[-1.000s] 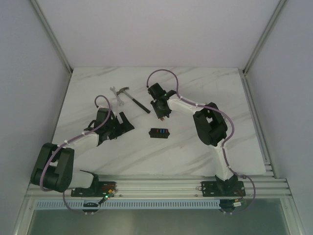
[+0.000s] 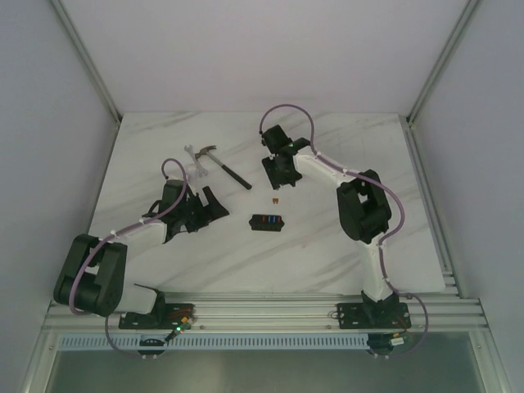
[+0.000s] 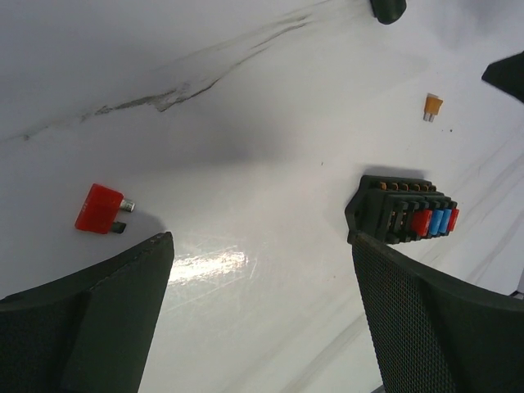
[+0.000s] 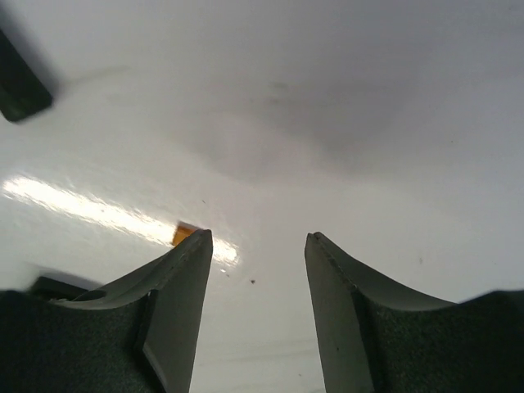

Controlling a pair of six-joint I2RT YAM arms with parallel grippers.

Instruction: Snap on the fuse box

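The black fuse box [image 2: 267,223] [image 3: 393,214], with red and blue fuses, lies mid-table. Above it in the top view is a small orange fuse [image 3: 433,105] [image 4: 183,234]. A red fuse [image 3: 99,208] lies on the left in the left wrist view. My left gripper [image 2: 209,205] hangs left of the fuse box, open and empty. My right gripper [image 2: 278,182] is above the table just beyond the orange fuse, its fingertips apart with nothing visible between them.
A hammer [image 2: 229,169] and a wrench [image 2: 195,160] lie on the back left of the marble table. The front middle and back right are clear.
My right arm has moved rightward from a second ago. The left arm is nearly still.
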